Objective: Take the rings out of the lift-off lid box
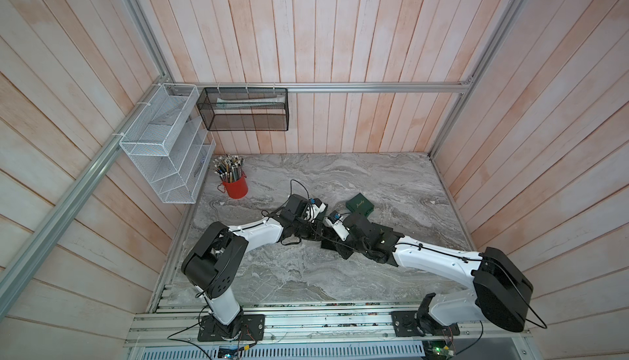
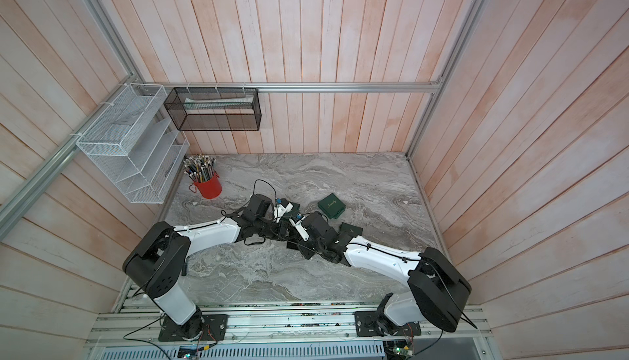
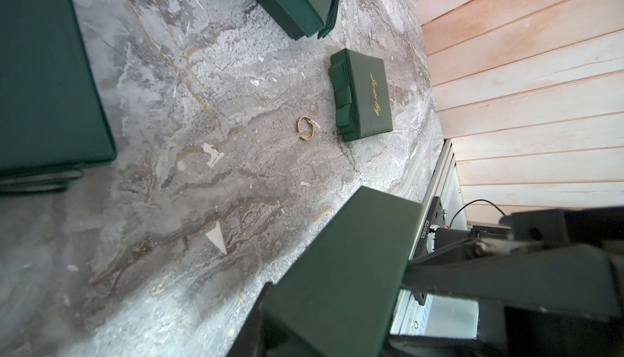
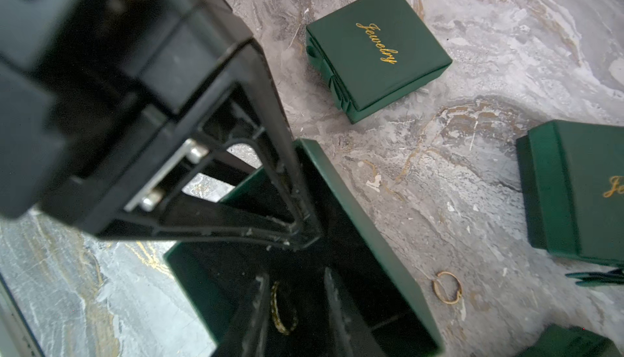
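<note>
A dark green lidless box [image 4: 373, 246] stands tilted, its opening facing the right wrist view. My left gripper is shut on this box; one of its fingers [image 4: 292, 201] reaches across the opening. Down in the opening, my right gripper has its fingers apart. Between them a gold ring [image 4: 275, 308] shows inside the box; whether either finger touches it I cannot tell. A second gold ring [image 3: 305, 127] lies on the marble table beside a small closed green box [image 3: 370, 94]. From above, both grippers hide most of the held box.
Another green box lettered "Jewelry" [image 4: 380, 48] lies close to the held one, with a further green box [image 4: 578, 188] at the right. A red pot of brushes [image 1: 236, 186] stands back left. Both arms nearly meet mid-table; the front table area is clear.
</note>
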